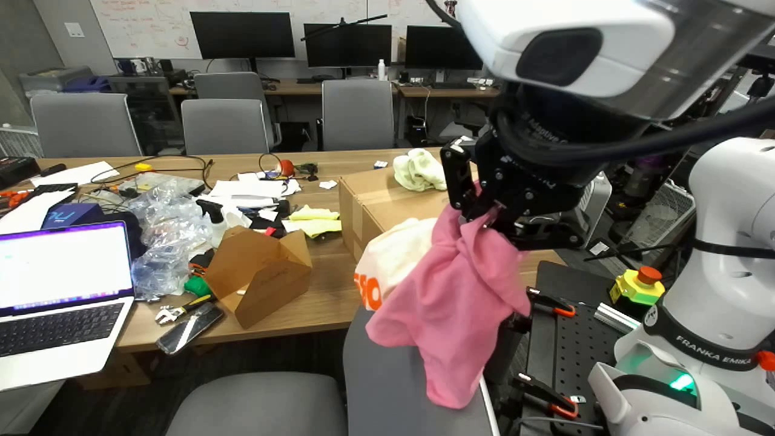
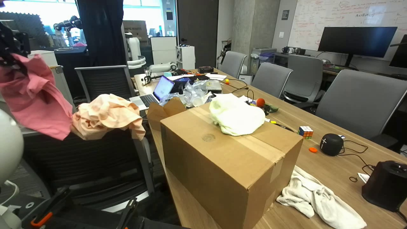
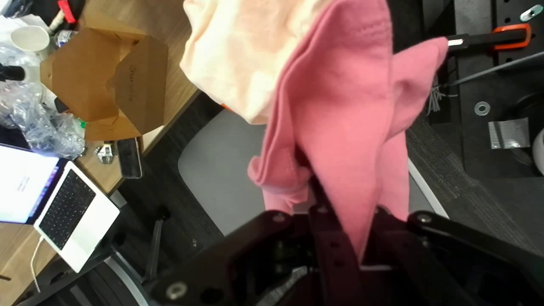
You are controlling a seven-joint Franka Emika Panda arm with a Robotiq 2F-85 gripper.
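Observation:
A pink cloth (image 1: 459, 305) hangs in loose folds from my gripper (image 1: 483, 214), which is shut on its upper part. In the wrist view the cloth (image 3: 341, 112) runs down between the black fingers and hides much of the chair seat. Behind it, a peach cloth (image 2: 108, 116) with orange lettering lies draped over the top of a chair back (image 2: 91, 164). In exterior view 2 the pink cloth (image 2: 36, 97) hangs just left of the peach one; whether they touch I cannot tell.
A large cardboard box (image 2: 213, 164) with a pale cloth (image 2: 236, 114) on top stands on the table. A white cloth (image 2: 320, 198) lies beside it. Further left are a small open box (image 1: 261, 272), a laptop (image 1: 62, 290) and clutter. Clamps (image 1: 548, 396) sit near the robot base.

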